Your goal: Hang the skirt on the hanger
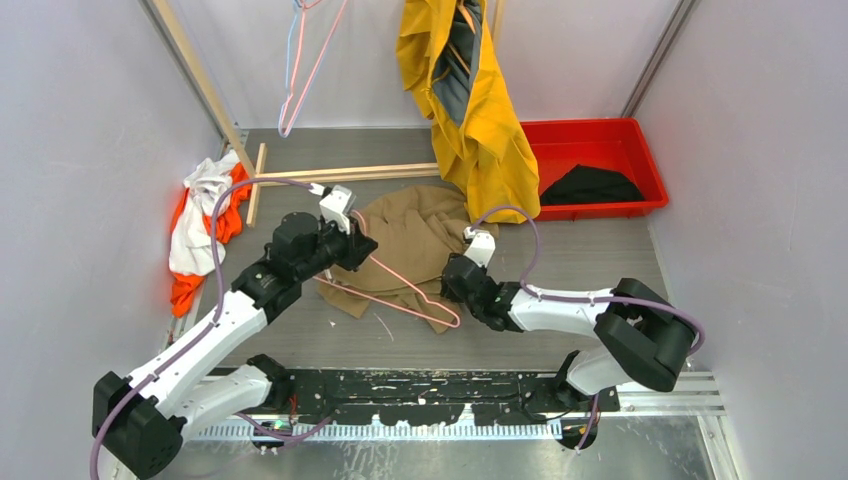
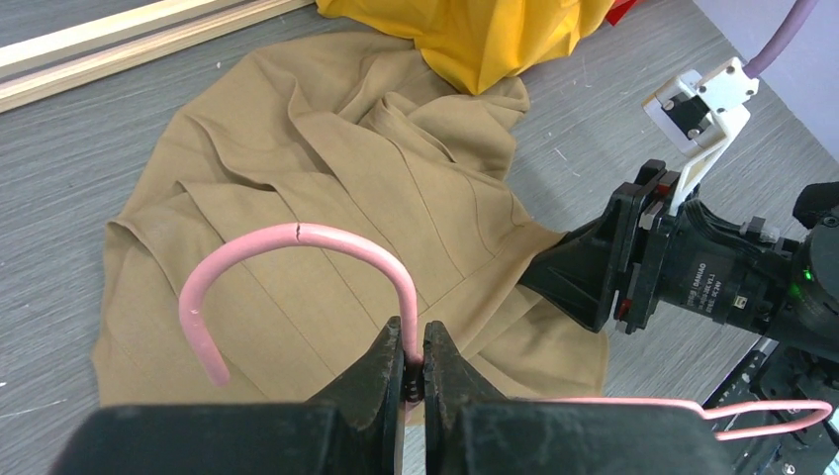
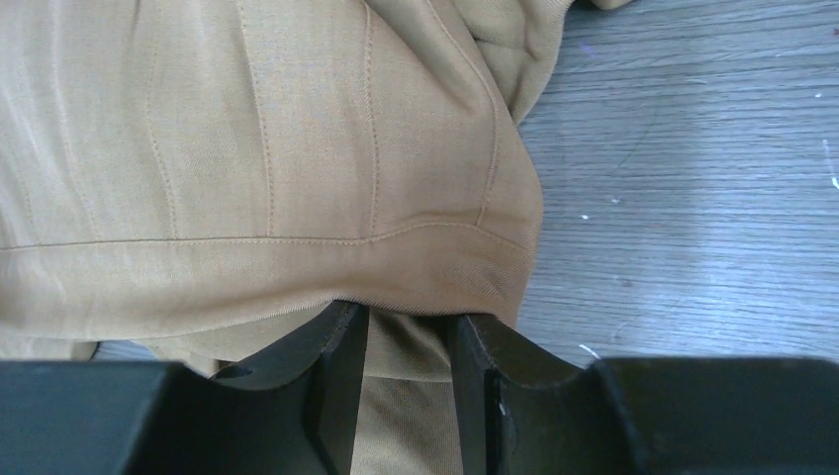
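Note:
A tan skirt lies crumpled on the grey floor, stitched seams visible in the right wrist view. My left gripper is shut on a pink wire hanger, held above the skirt with its hook upward in the left wrist view. My right gripper is low at the skirt's waistband edge, open, its fingertips partly tucked under the fabric fold; whether cloth lies fully between them is unclear.
A yellow coat hangs at the back, beside a red bin with dark cloth. White and orange clothes lie at the left by wooden bars. Other hangers hang above.

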